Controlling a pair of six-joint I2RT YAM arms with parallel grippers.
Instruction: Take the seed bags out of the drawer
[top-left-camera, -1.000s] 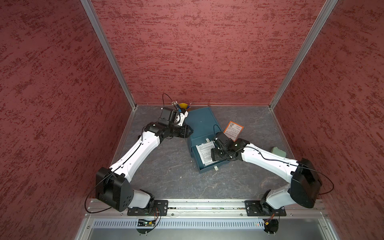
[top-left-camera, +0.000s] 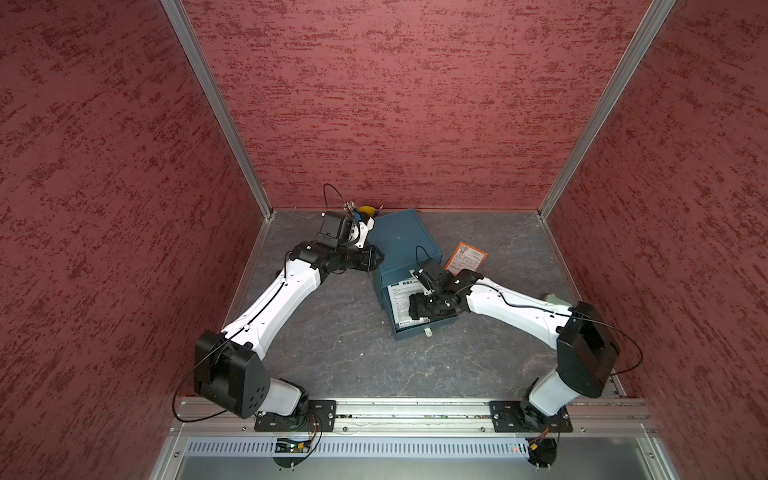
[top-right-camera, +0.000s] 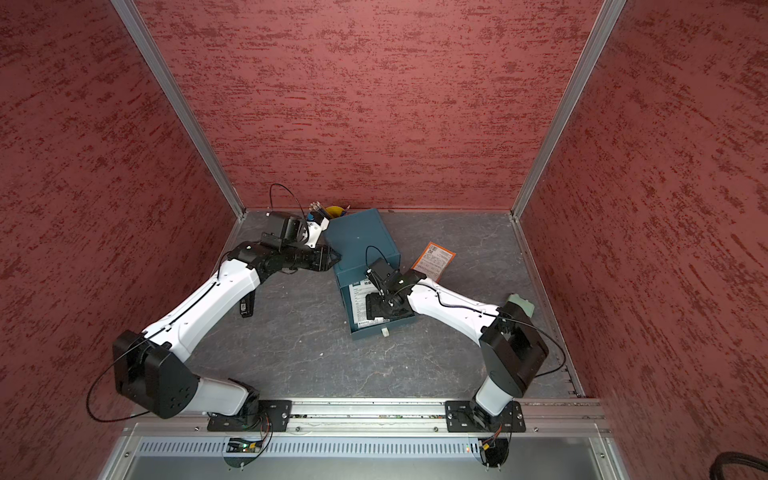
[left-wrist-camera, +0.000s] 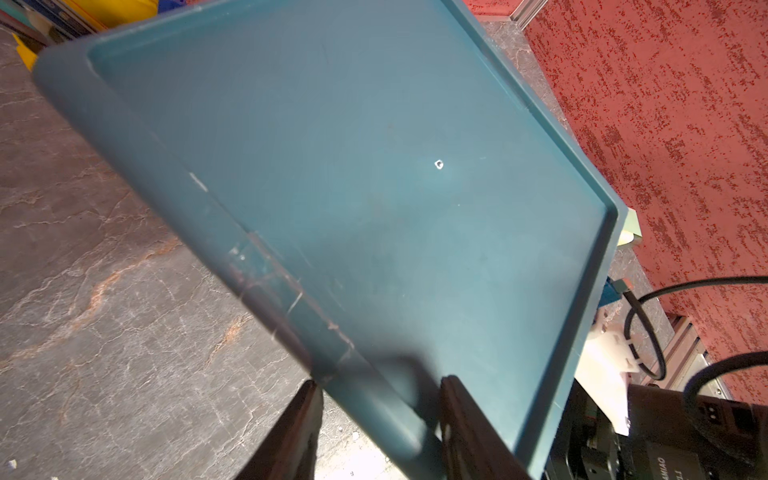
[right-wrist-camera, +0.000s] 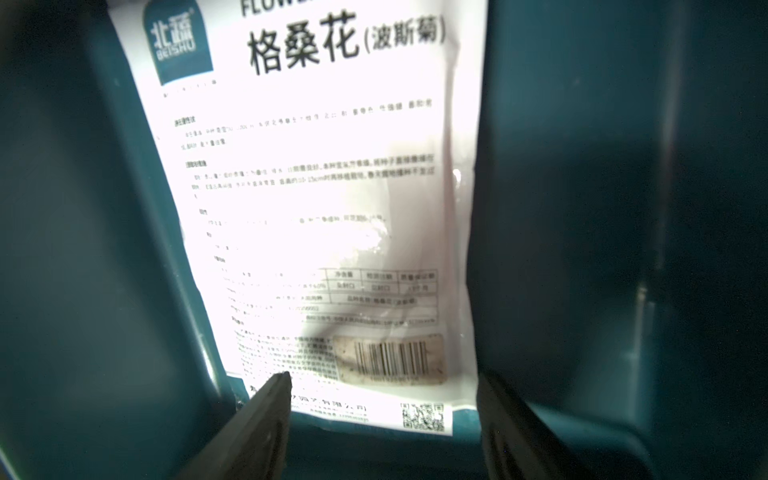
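A white seed bag (right-wrist-camera: 344, 240), printed side up, lies inside the open blue drawer (top-left-camera: 389, 314). It rests toward the drawer's left side, partly covered by my right arm in the top left view. My right gripper reaches down into the drawer with parted fingers (right-wrist-camera: 264, 424), one on each side of the bag's lower end; whether they touch it is unclear. My left gripper is open at the left edge of the blue cabinet top (left-wrist-camera: 360, 160), the rim running between its fingers. A second, orange-bordered bag (top-left-camera: 465, 257) lies on the table behind the right arm.
A yellow holder (top-left-camera: 366, 212) with pens stands behind the cabinet. A pale green item (top-right-camera: 521, 304) lies near the right wall, and a dark object (top-right-camera: 247, 304) by the left arm. The table's front is clear.
My right gripper has moved left and further over the bag. The bag now sits further left and straighter in the drawer. Cabinet and drawer have shifted slightly back and left.
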